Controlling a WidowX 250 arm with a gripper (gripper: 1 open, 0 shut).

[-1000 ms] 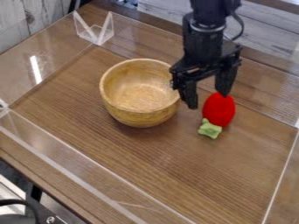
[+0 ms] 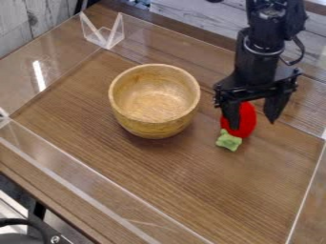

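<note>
A black robot arm reaches down from the top right, its gripper (image 2: 254,95) open over a red rounded object (image 2: 239,122), with fingers either side of and above it, partly covering it. A small pale green piece (image 2: 230,140) lies just below the red object. Whether the fingertips touch the red object, I cannot tell.
A wide tan bowl (image 2: 152,100) stands left of the gripper. A clear angular item (image 2: 102,30) sits at the back left. The wooden table (image 2: 152,191) is free in front and at the left.
My gripper has moved right from beside the bowl to over the red object, which it now partly hides.
</note>
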